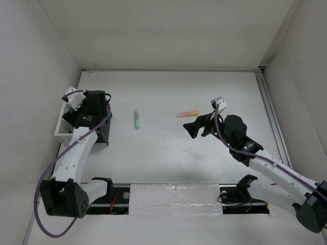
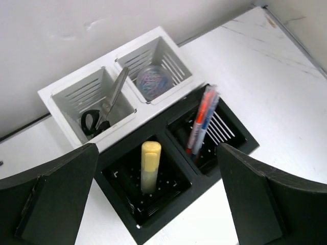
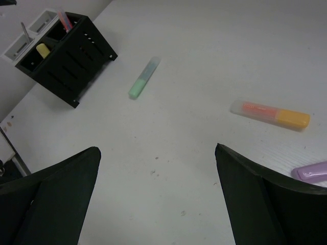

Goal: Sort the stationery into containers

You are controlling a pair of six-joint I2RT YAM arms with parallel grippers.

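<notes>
A yellow-capped highlighter (image 2: 151,162) stands upright in the near-left compartment of the black container (image 2: 189,186). Above the container my left gripper is wide open and empty. Red and blue pens (image 2: 203,122) share the neighbouring black compartment. On the table lie a green highlighter (image 1: 137,118) and an orange highlighter (image 1: 188,114); a purple one (image 3: 312,172) shows at the right wrist view's edge and is not visible from the top. Over the right half of the table, my right gripper hangs open with nothing between its fingers.
Joined to the left of the black container is a white container (image 2: 112,66). One of its compartments has scissors (image 2: 104,109), the other a round clear box of paper clips (image 2: 155,82).
</notes>
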